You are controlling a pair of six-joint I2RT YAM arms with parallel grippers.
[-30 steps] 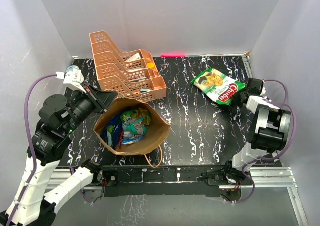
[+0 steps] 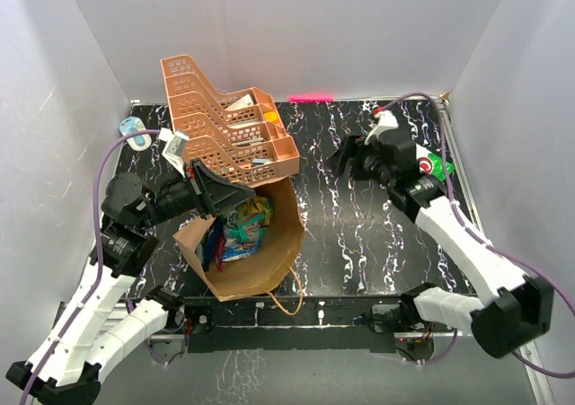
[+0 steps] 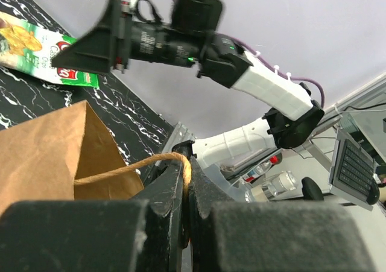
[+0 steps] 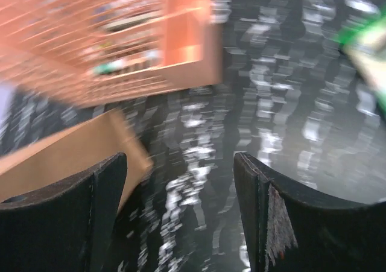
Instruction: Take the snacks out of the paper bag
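Note:
The brown paper bag [image 2: 286, 234] stands open at the centre-left, with several colourful snack packs [image 2: 243, 234] inside. At its back rim is my left gripper [image 2: 248, 196], shut on a twisted rope handle [image 3: 136, 165] that runs between its fingertips in the left wrist view. Over the table to the right of the bag hangs my right gripper [image 2: 336, 161], fingers apart and empty in the right wrist view. A green Chuba snack pack [image 3: 37, 50] lies on the table at the right; in the top view, the right arm covers most of it.
An orange tiered organiser [image 2: 225, 136] stands directly behind the bag. A pink strip [image 2: 311, 98] lies along the back wall. Between the bag and the right arm, the dark marbled table [image 2: 346, 252] is clear.
My right arm has swung from the right edge to the middle of the table, leaving the green pack at the right. The left gripper has moved right over the bag's back rim.

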